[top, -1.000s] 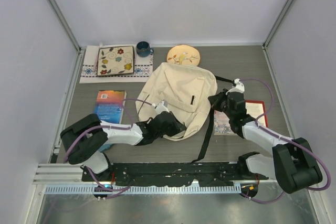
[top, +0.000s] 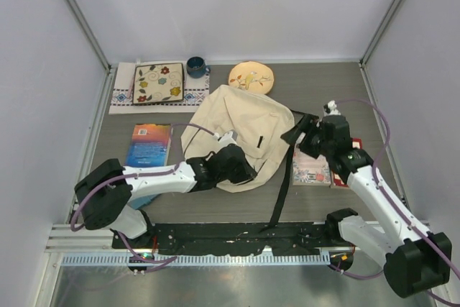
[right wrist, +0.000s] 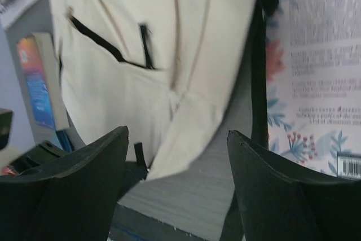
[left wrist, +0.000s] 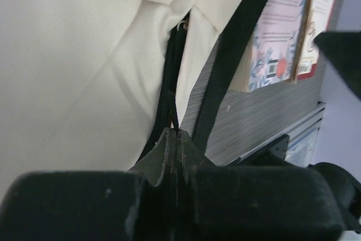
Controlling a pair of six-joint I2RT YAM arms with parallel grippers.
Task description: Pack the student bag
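A cream canvas bag (top: 237, 120) with black straps (top: 282, 192) lies flat in the middle. My left gripper (top: 248, 170) is at its lower part; in the left wrist view its fingertips (left wrist: 176, 139) are shut at the black zipper (left wrist: 172, 83), a thin black pull or tape between or just above them. My right gripper (top: 302, 131) stands open above the bag's right edge, its fingers spread over the bag and the floral book (right wrist: 310, 71) in the right wrist view.
Books lie at right (top: 310, 170) and left (top: 147, 145). At the back are a patterned case (top: 158, 83) on a mat, a blue mug (top: 195, 66) and a round embroidered piece (top: 251, 75).
My right gripper has opened and risen away from the bag's right edge, which it was at earlier. The left gripper has stayed nearly in place.
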